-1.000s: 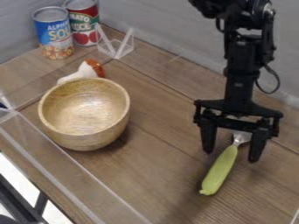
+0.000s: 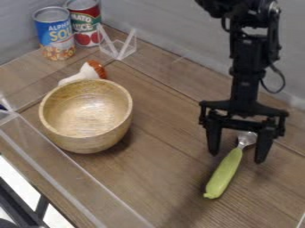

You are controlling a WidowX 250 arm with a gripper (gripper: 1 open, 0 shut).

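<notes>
My black gripper (image 2: 238, 142) hangs at the right, fingers pointing down and spread open over a light green, elongated object (image 2: 223, 173) with a silvery upper end. That object lies diagonally on the wooden table, its upper end partly hidden between the fingers; whether they touch it I cannot tell.
A wooden bowl (image 2: 84, 120) stands at the left. Behind it lies a white item with an orange-red end (image 2: 74, 77). Cans (image 2: 56, 34) stand in the back left corner by a clear plastic piece. The middle of the table (image 2: 155, 160) is clear, with a wall behind.
</notes>
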